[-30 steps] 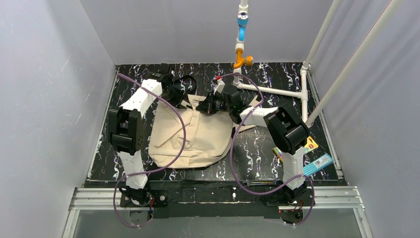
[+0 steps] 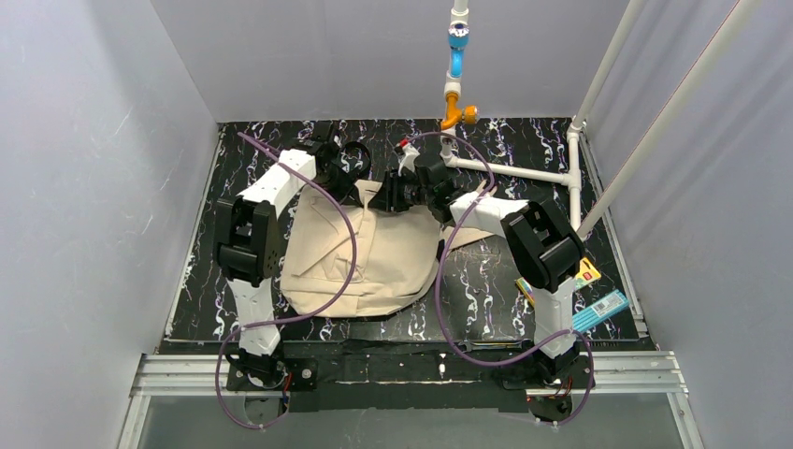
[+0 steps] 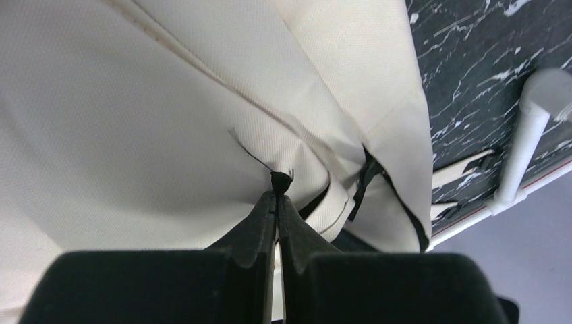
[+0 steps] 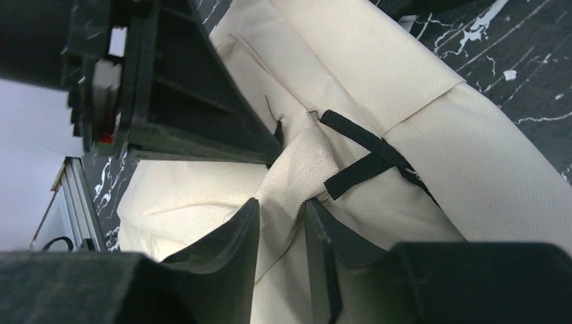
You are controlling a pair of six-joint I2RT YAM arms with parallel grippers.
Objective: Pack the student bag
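Observation:
The cream fabric student bag [image 2: 397, 262] lies flat on the dark table, its top edge facing away from me. At that top edge my left gripper is shut, and the end of a small black fabric strap [image 3: 280, 181] with a loose thread sticks out from between its tips. Just to its right, my right gripper stands part open. Its fingers [image 4: 246, 226] are on either side of a raised cream fold by the zipper; I see them apart, not pinching it. Black straps [image 4: 364, 152] cross on the bag beside this fold.
A black strap loop [image 2: 357, 154] rests behind the bag. Colored pencils [image 2: 586, 273] and a light blue box [image 2: 599, 310] lie at the right. A white pipe frame [image 2: 524, 172] stands at the back right. Bare table shows between the bag and the box.
The right gripper's fingers have spread apart; its arm has barely moved.

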